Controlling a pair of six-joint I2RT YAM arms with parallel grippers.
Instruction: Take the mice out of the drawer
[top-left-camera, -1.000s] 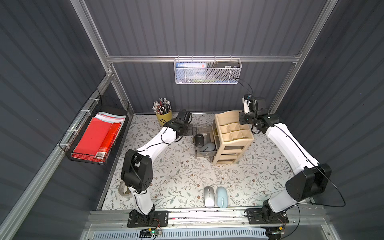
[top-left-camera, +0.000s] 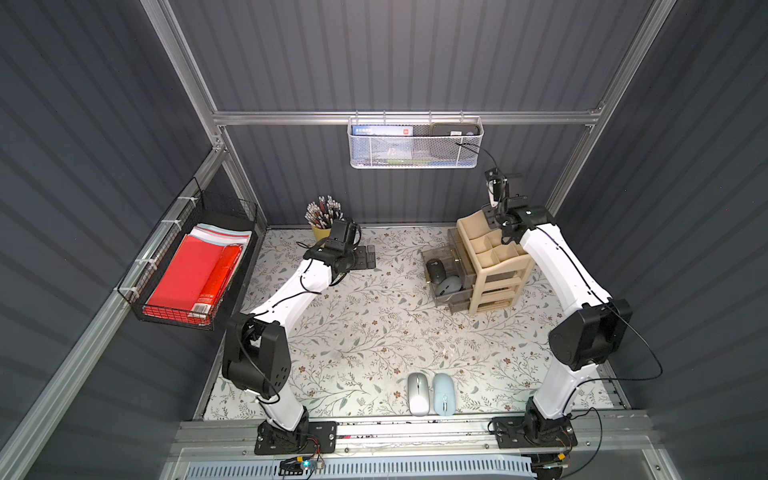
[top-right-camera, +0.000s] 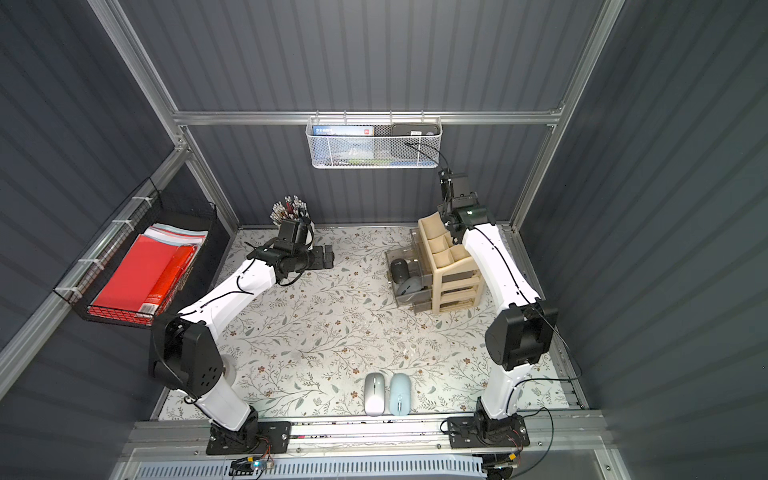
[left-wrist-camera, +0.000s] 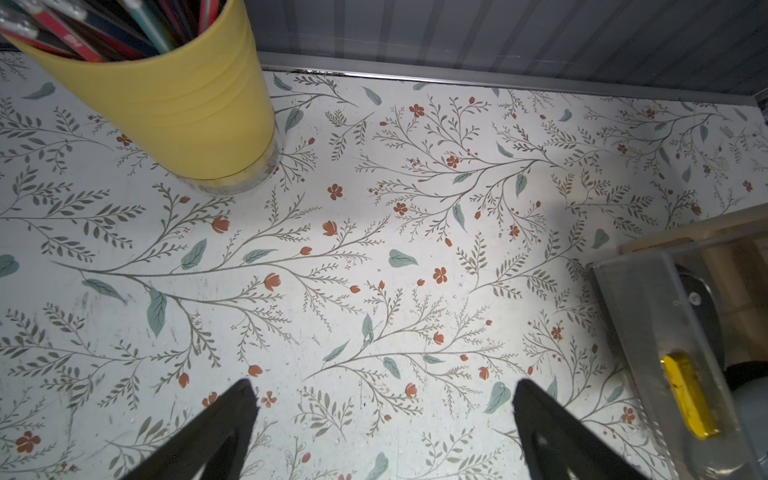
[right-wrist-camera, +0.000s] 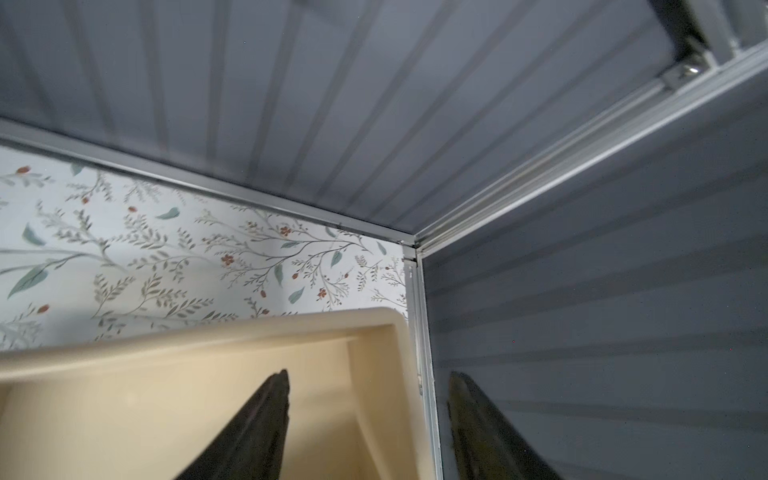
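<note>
A clear drawer (top-left-camera: 426, 256) juts from the left side of the beige organizer (top-left-camera: 475, 274). Inside it lie a black mouse (top-left-camera: 436, 270) and a dark grey mouse (top-left-camera: 449, 285). Two more mice, one silver (top-left-camera: 418, 393) and one light blue (top-left-camera: 444, 393), rest side by side at the table's front edge. To the left of the drawer, my left gripper is open and empty above bare table. My right gripper is over the organizer's back top, its fingers (right-wrist-camera: 268, 412) spread either side of the organizer's right wall.
A yellow pencil cup (left-wrist-camera: 168, 112) stands behind my left gripper. A white wire basket (top-left-camera: 416, 152) hangs on the back wall, and a black wire tray (top-left-camera: 172, 316) with red folders is mounted at left. The middle of the table is clear.
The organizer and its drawer have shifted right and back, turning along the way. My left gripper has backed left from the drawer. My right gripper moved slightly up and backward.
</note>
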